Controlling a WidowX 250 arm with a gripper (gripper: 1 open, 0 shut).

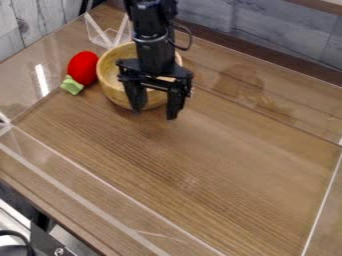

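My black gripper point(156, 100) is over the right half of a tan bowl point(118, 62) near the back of the table, its two fingers apart and pointing down. The arm hides much of the bowl's inside, and I cannot tell what it holds. Left of the bowl lie a red object point(80, 67) and, just below it, a small pale green object point(74, 86).
The wooden table point(201, 180) is clear across the front and the right. A clear, pale item point(107, 32) stands at the back left, behind the red object.
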